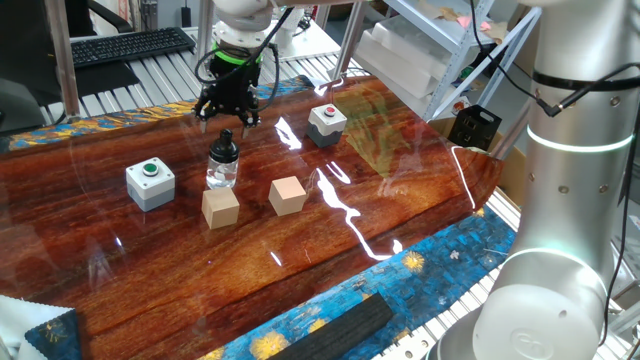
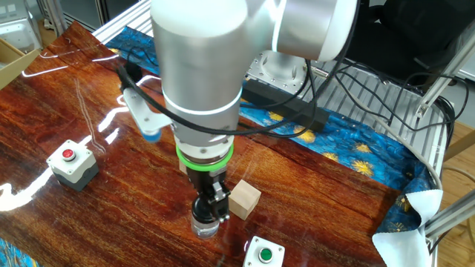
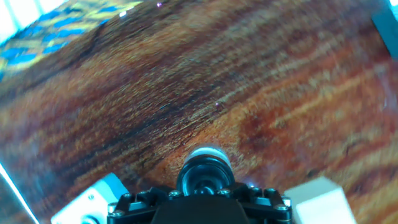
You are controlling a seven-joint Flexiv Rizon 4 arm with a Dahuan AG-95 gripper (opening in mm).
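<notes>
A clear bottle (image 1: 222, 173) with a black dropper cap stands upright on the wood-patterned table. Above its cap is my gripper (image 1: 228, 123), open, its fingers spread wide and nothing held between them. From the wrist, the bottle's black top (image 3: 206, 172) appears at the lower middle, between the spread fingers of the gripper. The second exterior view has the bottle (image 2: 204, 227) partly hidden behind the black fingers.
Two wooden cubes, one (image 1: 221, 208) close in front of the bottle and another (image 1: 288, 196) to its right, rest on the table. A green-button box (image 1: 150, 186) stands left, a red-button box (image 1: 326, 125) farther back right. The front centre is clear.
</notes>
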